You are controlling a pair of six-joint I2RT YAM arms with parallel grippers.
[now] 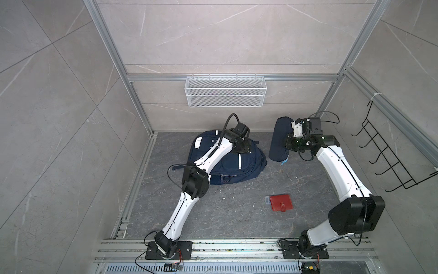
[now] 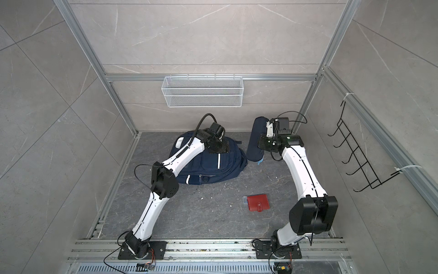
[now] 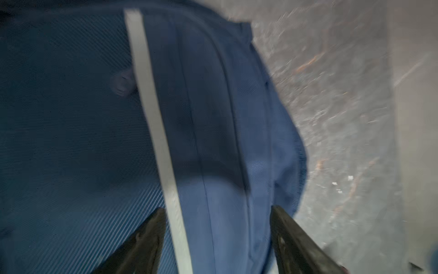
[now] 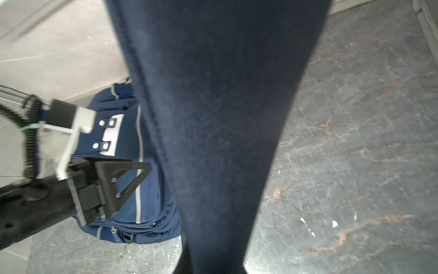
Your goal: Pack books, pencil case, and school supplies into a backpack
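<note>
The navy backpack (image 1: pixel 219 169) lies flat at the back of the floor. My left gripper hangs over its right part, fingers apart, only backpack fabric beneath. My right gripper (image 1: pixel 289 139) is shut on the long navy pencil case (image 1: pixel 279 137), held up right of the backpack; in the right wrist view the case (image 4: pixel 214 114) fills the middle and hides most of the fingers. A red notebook or wallet (image 2: pixel 258 202) lies at the front right, on or beside a small clear item.
A white wire basket (image 1: pixel 225 91) hangs on the back wall and a black hook rack (image 1: pixel 387 164) on the right wall. The front of the floor (image 2: pixel 191 214) is mostly clear.
</note>
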